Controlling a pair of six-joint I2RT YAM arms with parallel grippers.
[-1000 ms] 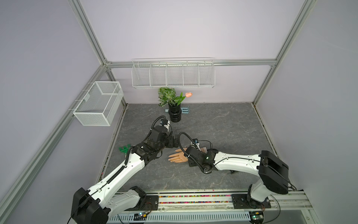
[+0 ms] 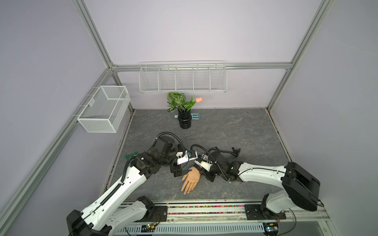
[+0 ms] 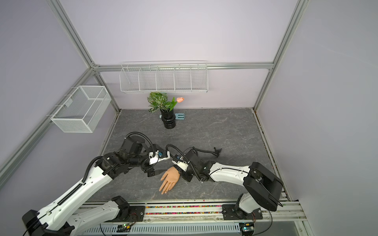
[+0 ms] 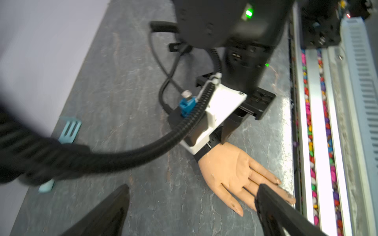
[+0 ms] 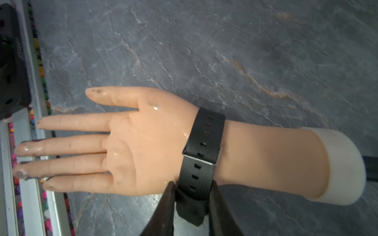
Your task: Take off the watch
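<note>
A black watch strap [image 5: 204,133] circles the wrist of a model hand [image 5: 157,133] lying palm up. A thin metal loop [image 5: 200,158] crosses the strap. The dark end of the strap lies between the close-set fingers of my right gripper in the right wrist view; whether they grip it cannot be told. The watch face is out of sight. My left gripper is open and empty in the left wrist view, its fingers wide apart, with the hand beyond them. In the top left view, the left gripper's dark fingers [image 2: 179,172] stand left of the hand.
A black vase with plants [image 2: 184,119] stands at the back beside a light blue fork-shaped thing [image 2: 195,116]. A green object [image 2: 132,155] lies at the left, partly behind the left arm. The table's right side is clear.
The hand has turned, its fingers now pointing toward the front rather than left. My right gripper has turned along with it. The left gripper has swung lower, toward the front.
</note>
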